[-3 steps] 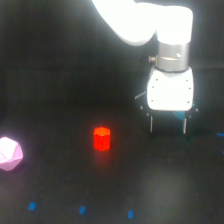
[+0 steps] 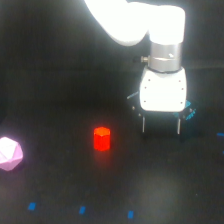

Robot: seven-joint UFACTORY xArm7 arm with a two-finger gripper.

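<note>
My gripper hangs from the white arm at the upper right, its two thin fingers pointing down. They stand well apart with nothing between them, so it is open. To the left and a little lower, a small red block sits upright on the dark surface. A clear gap lies between gripper and block. At the left edge lies a pale pink many-sided piece, partly cut off by the frame.
Small blue marks lie along the front of the dark table. Another blue mark shows at the right edge. A bluish patterned patch is partly hidden behind the gripper. The middle front is free.
My gripper has moved slightly to the left and stays open. The red block and the pink piece have not moved.
</note>
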